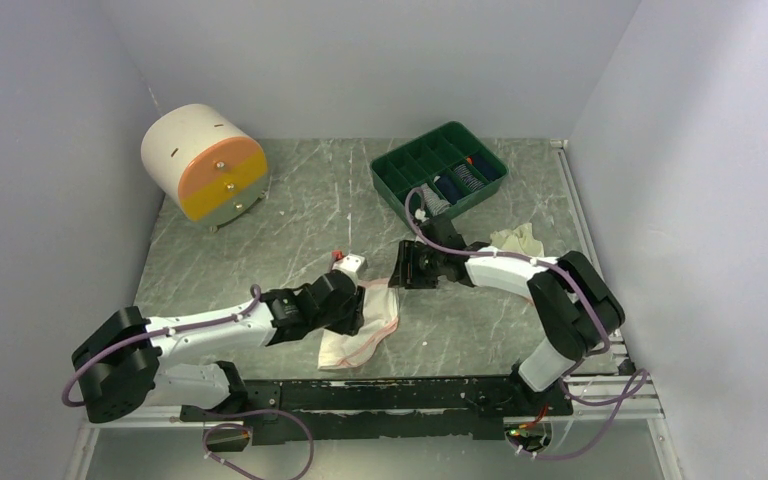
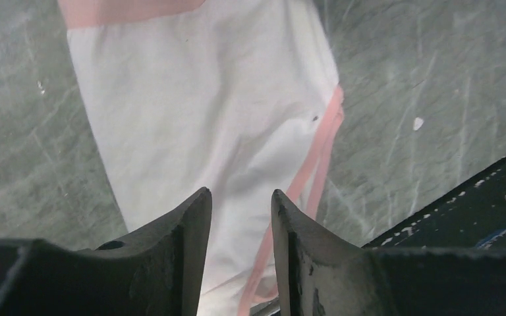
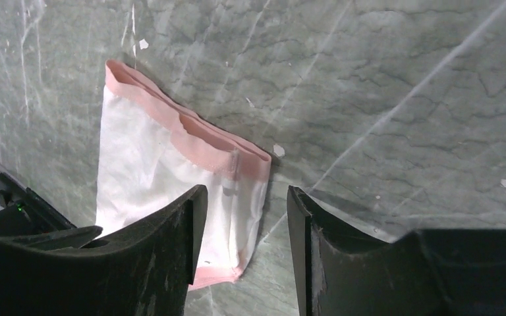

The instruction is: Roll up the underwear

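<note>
White underwear with pink bands (image 1: 360, 340) lies flat on the marble table near the front edge, folded along one side, its pink band doubled at one end in the right wrist view (image 3: 151, 184). My left gripper (image 1: 350, 315) hangs open over it; the left wrist view shows white fabric (image 2: 191, 112) beneath its two fingertips, nothing held. My right gripper (image 1: 408, 262) is open above the underwear's back right side; in the right wrist view its fingertips straddle the cloth's edge from above, with nothing between them.
A green divided box (image 1: 400, 170) with rolled cloths stands at the back. A striped drum-shaped cabinet (image 1: 185, 160) is at the back left. Crumpled pale cloth (image 1: 515, 238) lies at the right, partly behind the right arm. The table's middle back is clear.
</note>
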